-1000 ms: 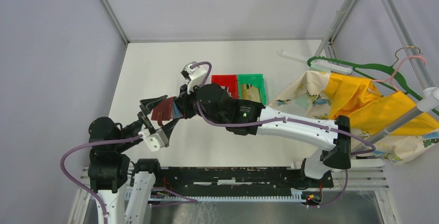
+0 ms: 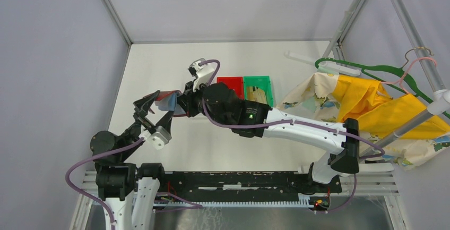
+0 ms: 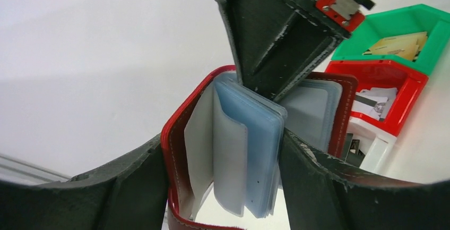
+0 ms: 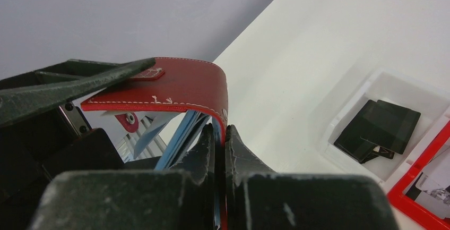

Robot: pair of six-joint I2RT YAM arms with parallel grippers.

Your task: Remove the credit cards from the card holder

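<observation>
A red leather card holder is held in the air at centre left, pale blue and clear card sleeves fanned inside. My right gripper is shut on the holder, whose red cover curves over above the fingertips. My left gripper is around the holder's open side, its fingers part open; in the left wrist view the sleeves stand between them, and whether they touch is unclear. The red cover reaches over toward a finger of the left gripper at upper left in the right wrist view.
A white box with dark cards, a red box with cards and a green box with yellowish cards stand behind the grippers. Yellow cloth and hangers are at the right. The front table is clear.
My left gripper has shifted slightly left and up in the top view. The holder's red cover has swung, showing more of the blue sleeves. The right arm has moved very little.
</observation>
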